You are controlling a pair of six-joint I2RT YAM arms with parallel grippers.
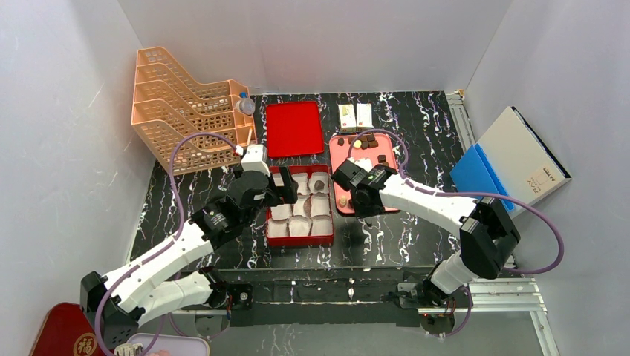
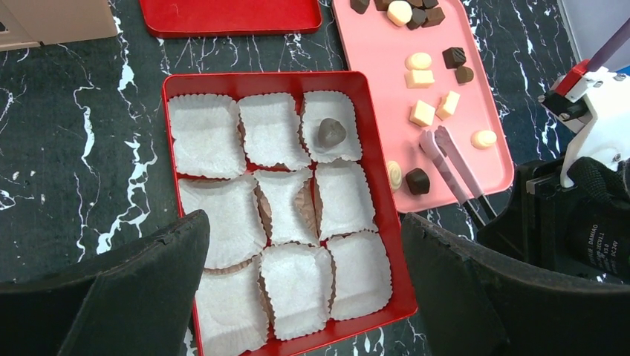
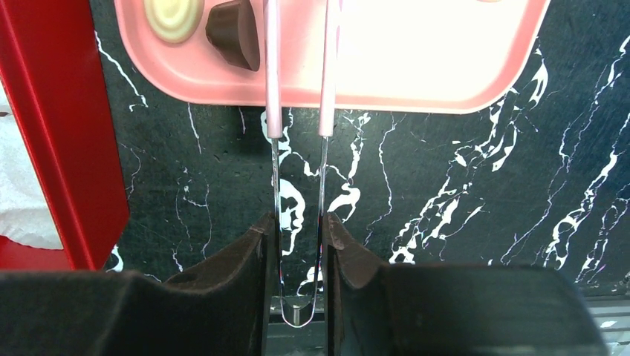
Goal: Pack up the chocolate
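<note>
A red box (image 2: 171,126) holds paper liners in a grid; a brown chocolate (image 2: 331,132) sits in its back-right liner. My left gripper stands open above the box with nothing between its fingers. Assorted dark and cream chocolates lie on the pink tray (image 3: 438,67). My right gripper holds pink-tipped metal tongs (image 3: 273,89), whose tips reach over that tray with a gap between their arms, beside a dark chocolate (image 3: 232,35) and a cream one (image 3: 172,16).
A red lid (image 1: 294,127), two small cartons (image 1: 347,119), an orange rack (image 1: 182,111) with a bottle stand at the back. Blue and white folders (image 1: 475,174) lean at the right wall. Marble counter is clear in front of the pink tray.
</note>
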